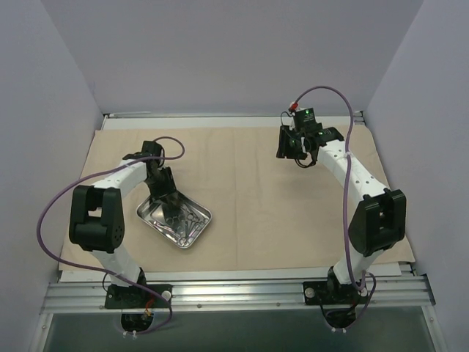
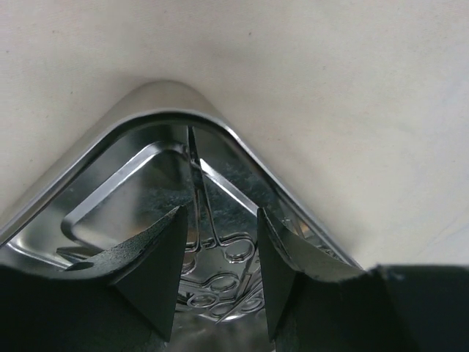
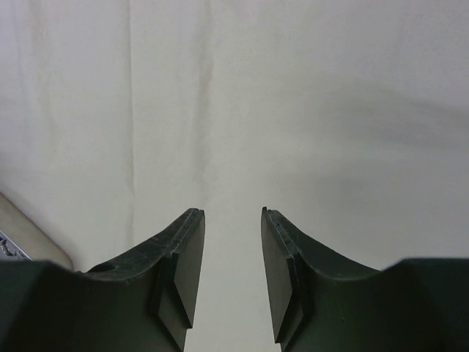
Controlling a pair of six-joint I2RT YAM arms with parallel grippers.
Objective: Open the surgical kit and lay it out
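A steel tray (image 1: pixel 150 214) of surgical instruments lies on the left of the beige cloth. Scissor-like instruments (image 2: pixel 209 220) lie inside it, some overlapping. My left gripper (image 1: pixel 163 189) is over the tray's far end, open, its fingers (image 2: pixel 150 271) framing the instruments in the left wrist view. My right gripper (image 1: pixel 288 154) is raised over the cloth's back right, fingers apart with only cloth seen between them; the tray's edge (image 3: pixel 29 227) shows at the left of the right wrist view.
The middle and right of the cloth (image 1: pixel 271 213) are clear. Grey walls border the workspace at the back and both sides.
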